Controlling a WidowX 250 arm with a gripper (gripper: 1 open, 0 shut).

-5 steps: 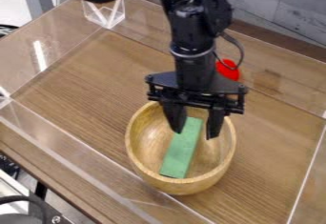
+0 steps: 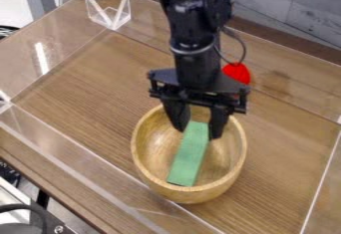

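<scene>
The black robot arm hangs down from the top centre, and its gripper is over the back half of a wooden bowl. A green bar lies lengthwise in the bowl, its far end just below the gripper. Whether the gripper touches the bar, and how far its fingers are apart, I cannot tell.
A red object sits behind the arm on the right. A clear plastic container stands at the back left. The wooden table is clear on the left and right of the bowl. A wall runs along the back right.
The gripper has shifted slightly over the bowl's back. The green bar stays in the bowl at nearly the same place.
</scene>
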